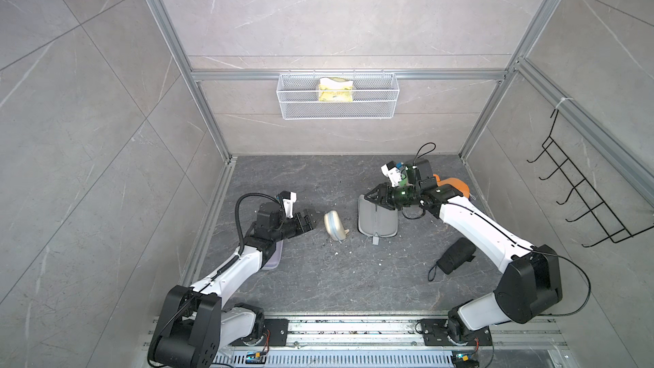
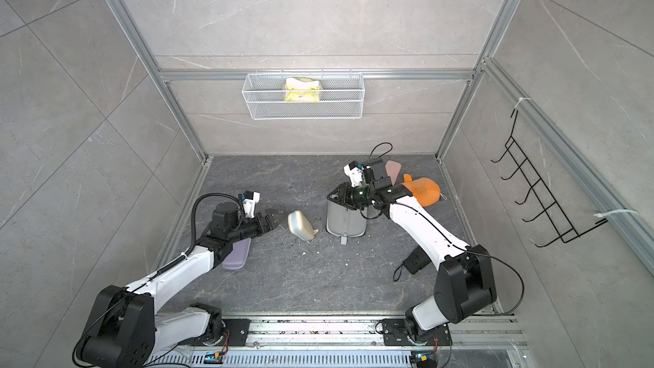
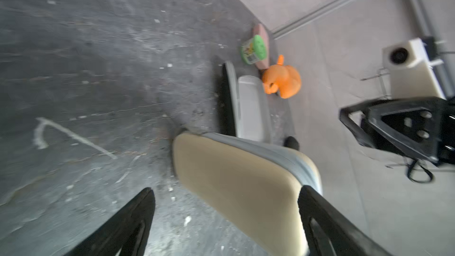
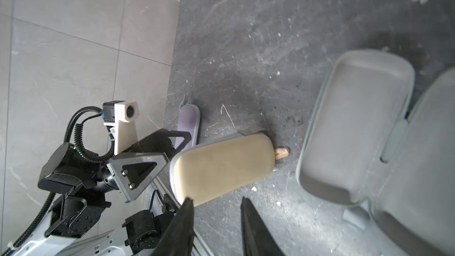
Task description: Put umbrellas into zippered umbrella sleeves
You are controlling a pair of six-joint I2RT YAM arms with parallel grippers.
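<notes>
A cream zippered sleeve with a grey zip band (image 1: 333, 226) is between the two arms, on its narrow side. It rests on the table. My left gripper (image 1: 310, 221) is open just left of it; in the left wrist view the sleeve (image 3: 241, 175) appears beyond the spread fingers. Above the open grey sleeve (image 1: 376, 221), my right gripper (image 1: 372, 196) has its fingers parted with nothing between them. In the right wrist view the cream sleeve (image 4: 227, 168) lies ahead of those fingers, its pull tab (image 4: 281, 152) showing. A black folded umbrella (image 1: 455, 255) rests at right.
A purple sleeve (image 2: 236, 255) lies under the left arm. Behind the right arm are an orange object (image 2: 425, 191), a pink item (image 2: 393, 169) and a green-lidded jar (image 3: 254, 49). The front middle of the table is clear.
</notes>
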